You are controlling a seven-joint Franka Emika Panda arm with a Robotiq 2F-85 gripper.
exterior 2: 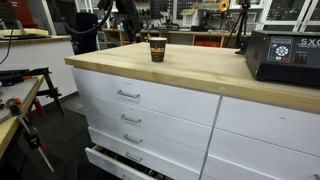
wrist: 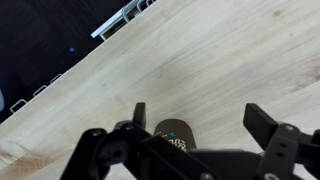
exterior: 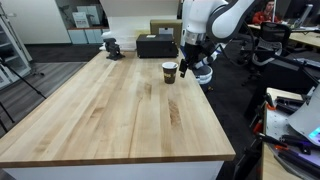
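A dark paper cup (exterior: 170, 72) with a pale rim and a printed band (exterior 2: 158, 50) stands upright on the wooden worktop (exterior: 120, 110). Close to the cup's right side in exterior view 1 is my gripper (exterior: 184, 67), low near the worktop edge. From the wrist view, both fingers of the gripper are spread wide, with bare wood showing between their tips. Part of the dark cup (wrist: 175, 130) shows low in that view, nearer the left finger; the gripper body hides the rest. Nothing is held.
At the far end of the worktop sits a black boxy device (exterior: 155, 46), with a dark machine (exterior: 111, 44) left of it. White drawers (exterior 2: 140, 110) line the front, the lowest pulled out. The worktop's near half is clear.
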